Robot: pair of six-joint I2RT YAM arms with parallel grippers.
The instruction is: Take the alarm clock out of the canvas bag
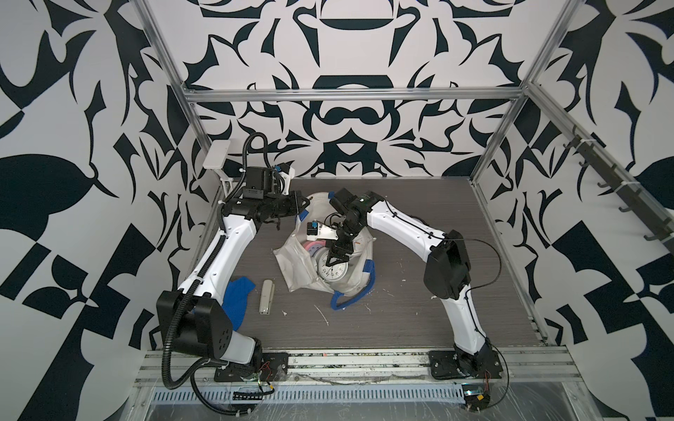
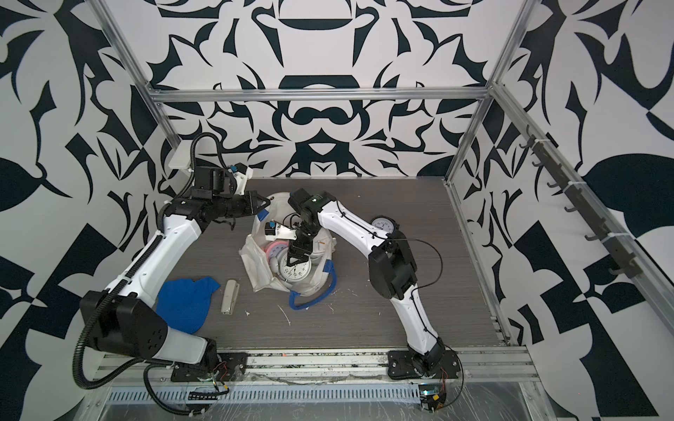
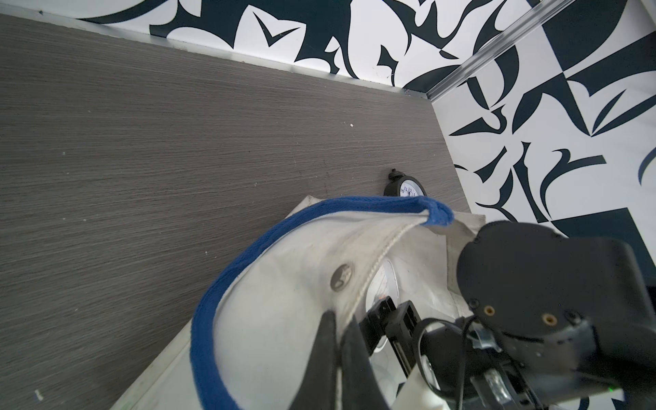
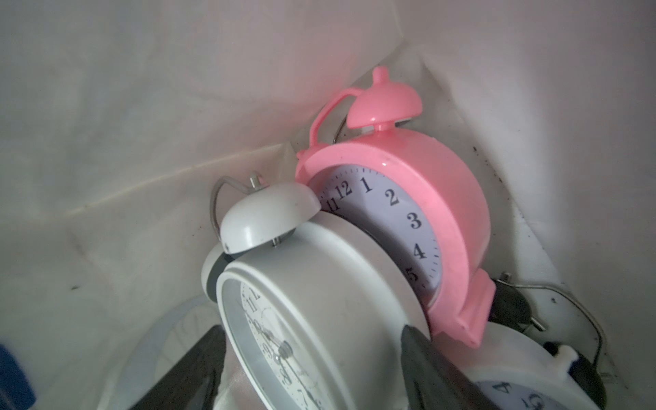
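The off-white canvas bag point(image 1: 295, 263) with blue handles stands open mid-table. My left gripper is shut on its rim, the cloth edge running between the fingers. Inside the bag, a white alarm clock point(image 4: 328, 294) with white bells leans against a pink alarm clock point(image 4: 454, 198); another pale clock point(image 4: 505, 355) lies lower right, partly hidden. My right gripper reaches down into the bag, its fingers point(image 4: 201, 362) apart on either side of the white clock. Whether the pads touch it, I cannot tell.
On the table behind the right forearm sits a black clock point(image 2: 383, 224). A blue cloth point(image 2: 186, 301) and a small beige object point(image 2: 230, 296) lie left of the bag, near the left arm. Bare tabletop point(image 2: 435, 294) spreads to the right.
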